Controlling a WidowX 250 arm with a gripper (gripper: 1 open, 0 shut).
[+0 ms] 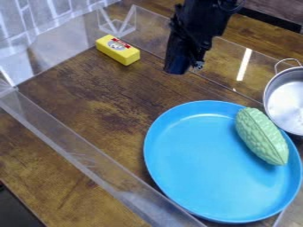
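My black gripper (180, 62) hangs above the wooden surface at the upper middle of the camera view, pointing down. It looks shut, and I see nothing held in it. To its left lies a yellow box (117, 50) with a label on top. Below and to the right is a blue plate (201, 168) with a pale green bumpy vegetable (263, 136) on its right side.
A metal pot (285, 101) stands at the right edge. Clear plastic walls (83, 168) border the work area. The wooden floor at centre-left is bare.
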